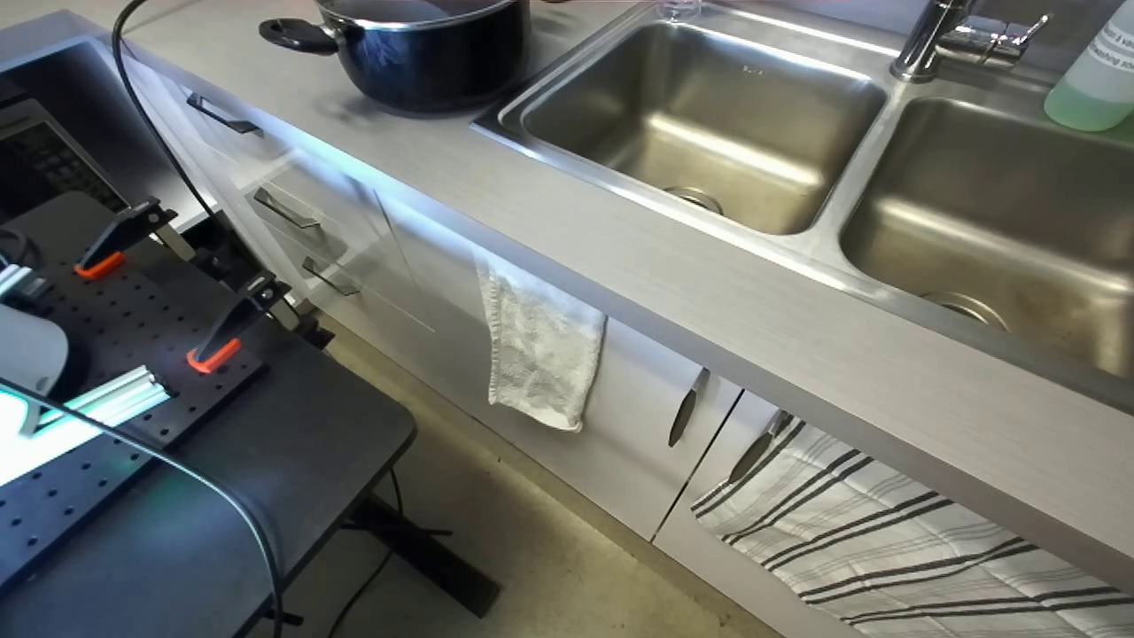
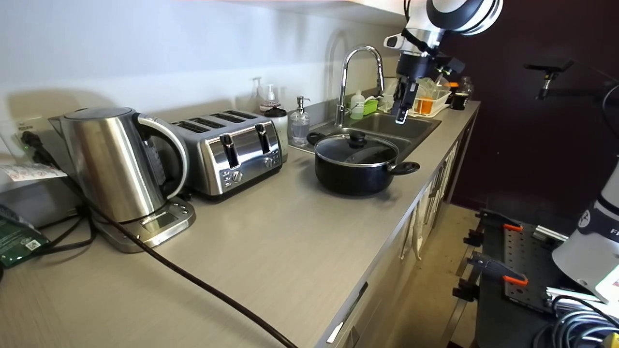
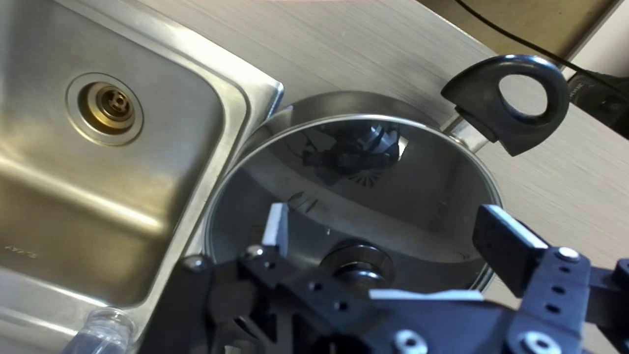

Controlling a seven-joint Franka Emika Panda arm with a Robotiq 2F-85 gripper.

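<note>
A black pot [image 2: 351,172] with a glass lid [image 2: 355,150] stands on the counter beside the sink. The lid carries a dark round knob [image 2: 357,138]. Part of the pot [image 1: 431,58] shows at the top of exterior view 1. Higher than the lid, and apart from it, hangs my gripper [image 2: 400,119], pointing down. In the wrist view its fingers [image 3: 275,227] are spread wide, so the gripper is open with nothing held. The lid knob [image 3: 357,262] lies below the gap, partly covered by gripper parts. A loop-shaped pot handle [image 3: 513,103] sticks out at upper right.
The double sink [image 1: 840,250] and a tall faucet [image 2: 343,81] lie close to the pot. A toaster [image 2: 232,148], a kettle [image 2: 110,168] and a soap dispenser [image 2: 300,124] line the wall. The counter's front middle is clear, apart from a black cable [image 2: 191,278].
</note>
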